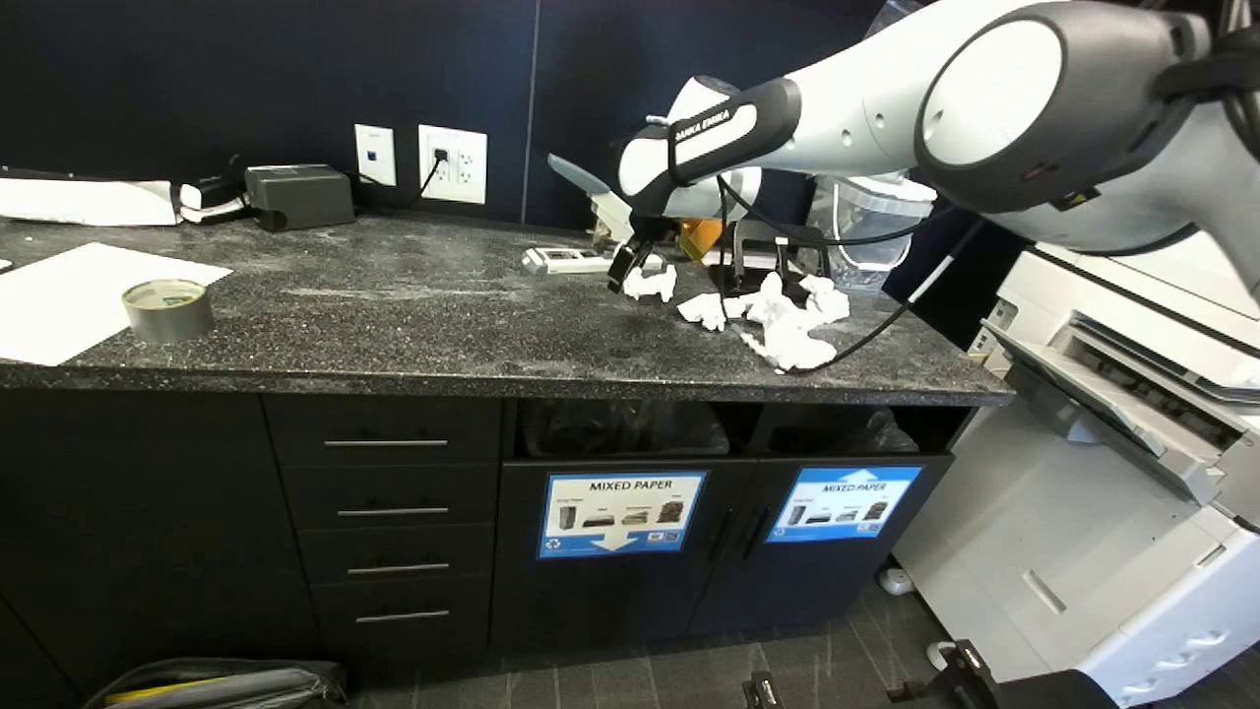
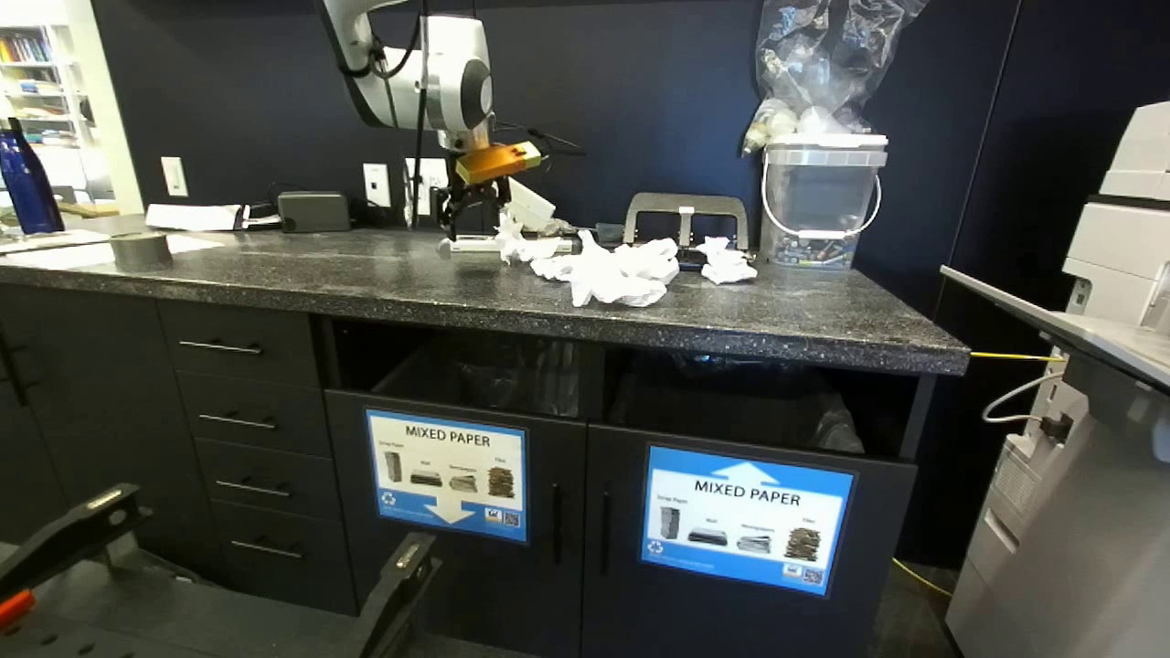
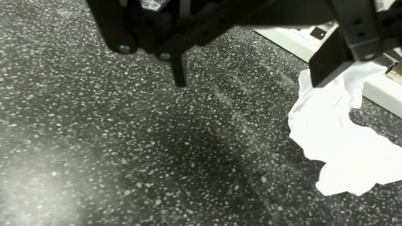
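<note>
A piece of crumpled white paper [image 3: 346, 150] lies on the dark speckled counter, to the right in the wrist view, partly beneath the right fingertip in the picture. My gripper is open, with bare counter showing between its fingers. In exterior view 1 the gripper [image 1: 629, 266] is low over the rear of the counter, just left of that same paper [image 1: 652, 283]. More crumpled paper [image 1: 782, 321] is heaped to the right, and exterior view 2 shows this heap [image 2: 620, 274] in front of a black hole punch. Whether the fingers touch the paper cannot be told.
A pale paper cutter or stapler [image 1: 573, 261] stands close behind the gripper. The hole punch [image 2: 688, 208] and a lidded clear bucket [image 2: 817, 208] are farther right. Tape [image 1: 169, 309] and a white sheet [image 1: 83, 295] lie left; the counter's middle is clear.
</note>
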